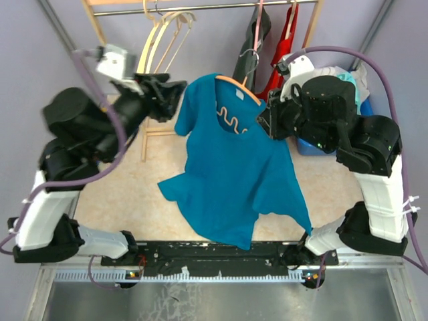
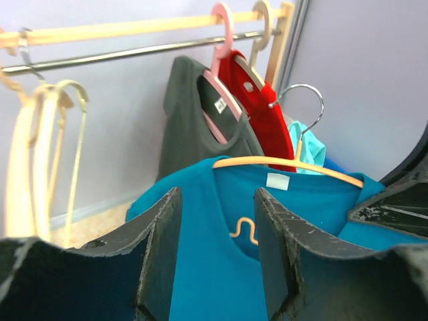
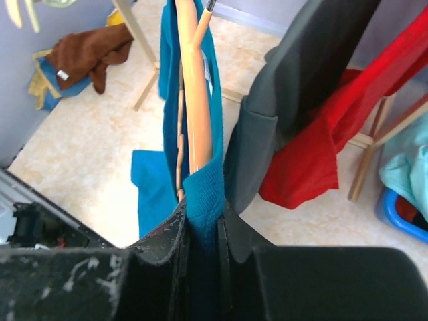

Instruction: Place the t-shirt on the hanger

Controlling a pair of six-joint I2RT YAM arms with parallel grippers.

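Observation:
The teal t-shirt (image 1: pixel 231 174) hangs in the air, spread out, with a wooden hanger (image 1: pixel 239 87) inside its neck opening. In the left wrist view the hanger's bar (image 2: pixel 257 161) runs under both shoulders, and its metal hook (image 2: pixel 319 107) sticks up free. My right gripper (image 1: pixel 271 120) is shut on the shirt's right shoulder, where fabric covers the hanger's end; the right wrist view shows teal cloth (image 3: pixel 204 190) squeezed between the fingers. To the left of the shirt and apart from it, my left gripper is parted, with no cloth seen between its fingertips.
A clothes rack (image 1: pixel 214 8) stands at the back. Several empty hangers (image 1: pixel 160 40) hang at its left, a grey garment (image 1: pixel 253 50) and a red one (image 1: pixel 284 50) at its right. A blue basket (image 1: pixel 314 147) with clothes sits at the right.

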